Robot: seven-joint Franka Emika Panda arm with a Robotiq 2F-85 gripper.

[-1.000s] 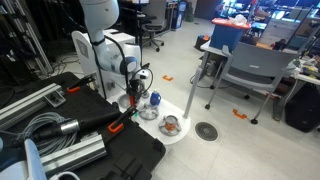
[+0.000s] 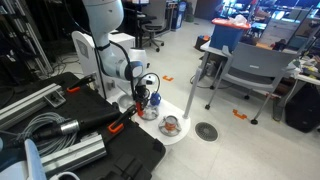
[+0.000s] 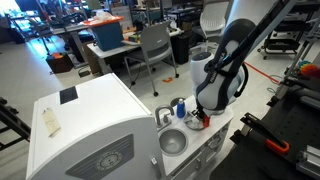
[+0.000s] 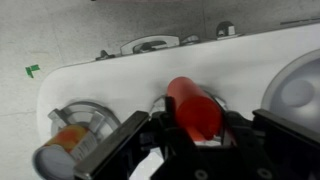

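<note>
In the wrist view my gripper is shut on a red cylindrical object (image 4: 196,106), its dark fingers on either side. The object is above a round metal burner (image 4: 158,103), which it partly covers. It also shows as a small red object (image 3: 206,121) under the gripper in exterior view 2. Whether it touches the burner cannot be told. On the other burner (image 4: 102,119) rests an orange and silver can (image 4: 61,152), tilted in the wrist view.
A metal sink (image 3: 173,142) with a faucet is set in the white counter (image 3: 190,124). Near the back edge stands a blue object (image 2: 155,99). Drawer handles (image 4: 150,44) line the cabinet's front. To the right is open floor (image 2: 240,145).
Over the last second the gripper has moved rightward in exterior view 1, towards the burners, with the red object. The can and the blue object have stayed put.
</note>
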